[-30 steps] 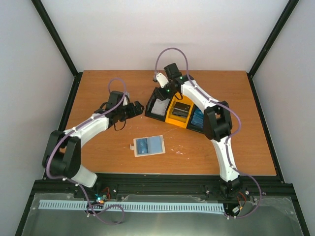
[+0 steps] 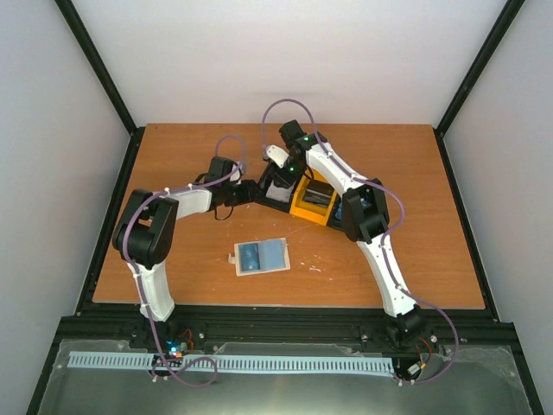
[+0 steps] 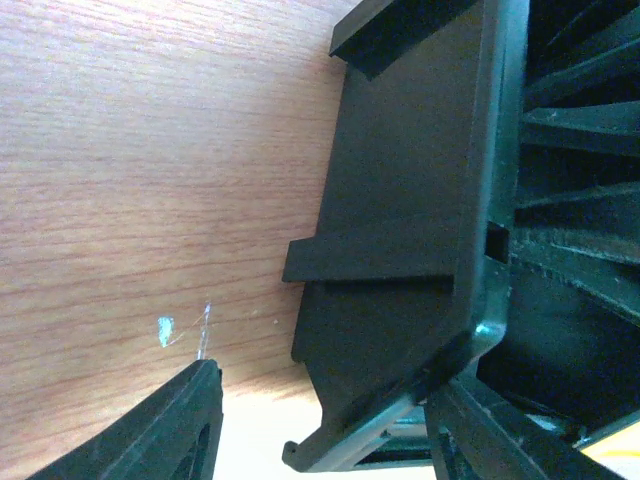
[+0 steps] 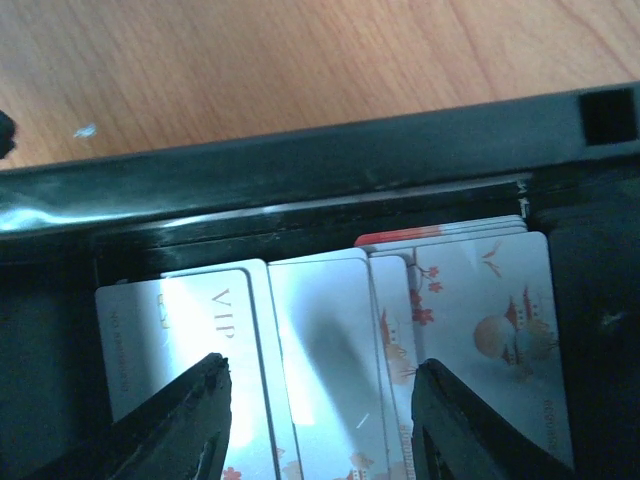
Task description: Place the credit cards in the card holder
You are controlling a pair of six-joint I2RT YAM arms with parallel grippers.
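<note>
In the top view, the card holder (image 2: 274, 253) lies spread open on the table, blue inside with a pale edge. White cards (image 4: 330, 350) fill part of the left black bin; some show "VIP" lettering or red flower prints. Over them my right gripper is open, its fingers apart and no card visibly clamped. At that bin's left side, my left gripper stands open too. The black bin's rim (image 3: 480, 200) and corner reach into the gap between its fingers; whether they touch cannot be told.
A yellow bin (image 2: 304, 210) with dark items adjoins the black bin (image 2: 273, 204) on its right. Beyond it is another dark bin (image 2: 333, 221) with blue items, partly under the right arm. The wooden table (image 2: 207, 277) is bare around the card holder.
My left arm has swung right, bringing its gripper up to the black bin's left side. My right gripper has shifted slightly left and down over the cards. Bins and holder have stayed put.
</note>
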